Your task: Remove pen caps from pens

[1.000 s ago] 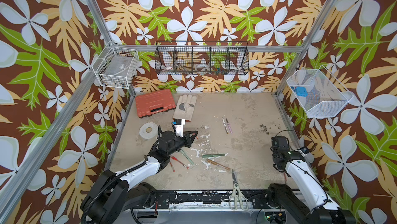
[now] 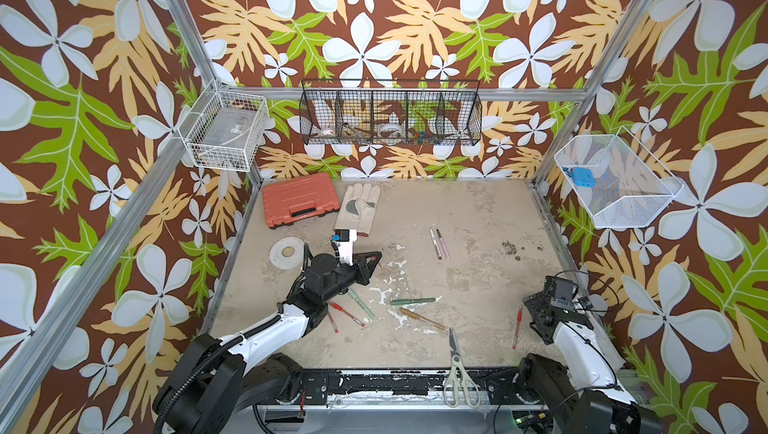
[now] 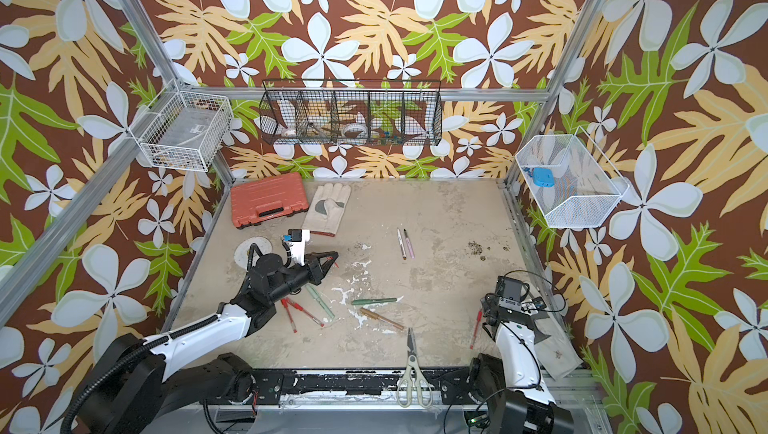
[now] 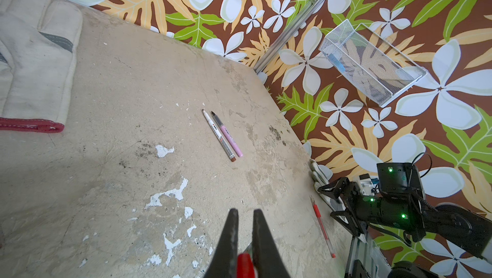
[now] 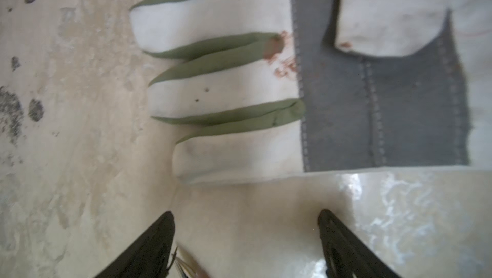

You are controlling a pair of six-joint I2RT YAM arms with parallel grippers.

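In the left wrist view the fingers of my left gripper stand close together, a red cap-like end (image 4: 245,266) between them; whether they grip it cannot be told. My right gripper is open above a glove. A pointed pen tip (image 5: 184,266), blurred, shows near its left finger. Beside that gripper a red pen (image 2: 517,327) lies on the table. Red pens (image 2: 350,315), a pale green pen (image 2: 361,303), a dark green pen (image 2: 413,301) and a brown pen (image 2: 422,318) lie near the left arm. A white marker (image 2: 435,243) and pink marker (image 2: 443,243) lie farther back.
White-grey gloves lie at the right, under the right gripper, and at the back left (image 2: 357,207). A red case (image 2: 301,200) and a white ring (image 2: 287,253) are at the left. Scissors (image 2: 456,370) lie at the front edge. The back right is mostly clear.
My right gripper has shifted and turned near the right edge. The red pen there, mostly hidden earlier, now lies in view to its left. The left arm has hardly moved.
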